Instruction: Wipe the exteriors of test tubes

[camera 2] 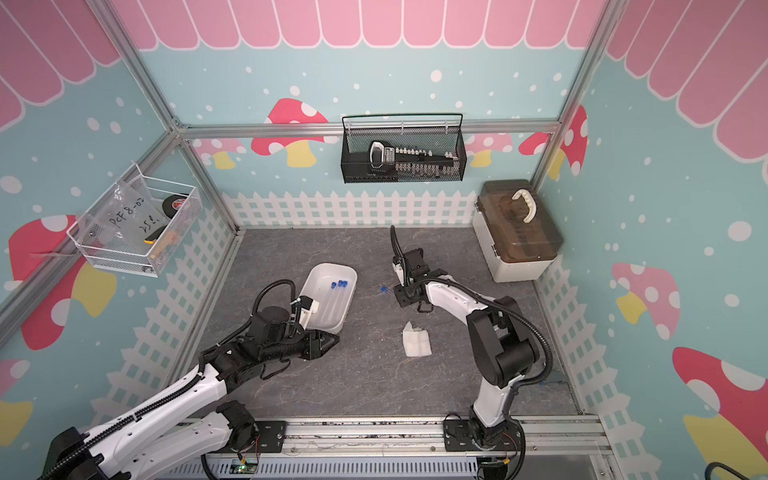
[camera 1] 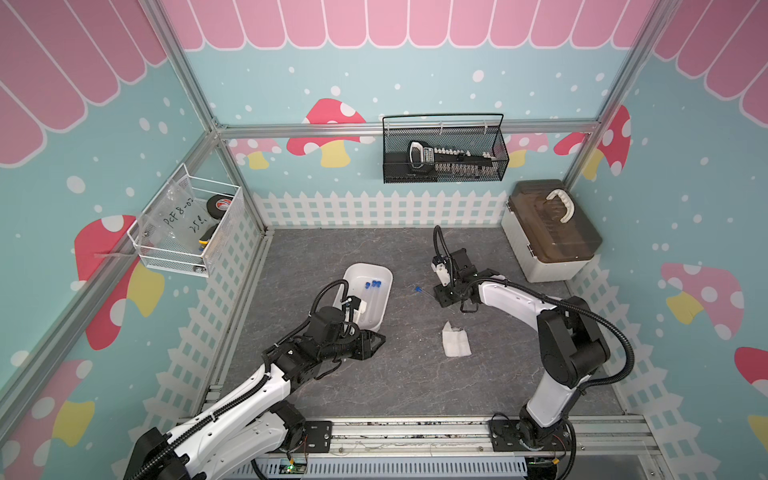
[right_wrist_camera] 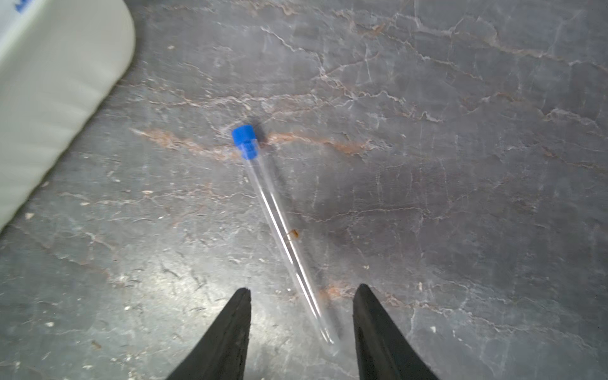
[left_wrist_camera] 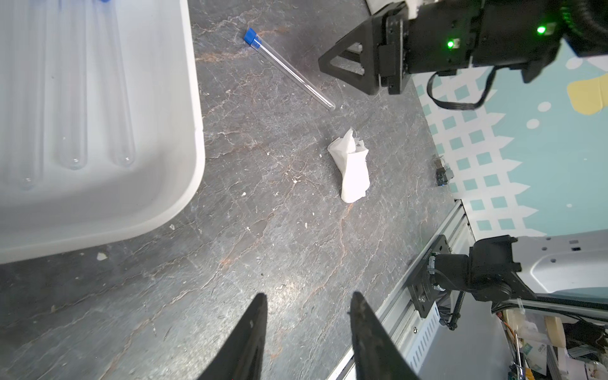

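Note:
A clear test tube [right_wrist_camera: 278, 218] with a blue cap lies on the grey table, right of the white tray [camera 1: 382, 308]. A small brownish mark shows at its middle in the right wrist view. My right gripper is open above the tube's lower end, holding nothing. On the table nearer the front is a folded white tissue [camera 1: 456, 342], one corner raised. Several more capped tubes [left_wrist_camera: 74, 114] lie in the tray. Beside the tray's front end, my left gripper stands partly open, with only bare table visible between its fingers.
A brown-lidded box [camera 1: 552, 224] stands at the back right. Two wire baskets, one black [camera 1: 445, 164] and one white [camera 1: 188, 228], hang on the walls. Clear table lies in front of the tray and around the tissue.

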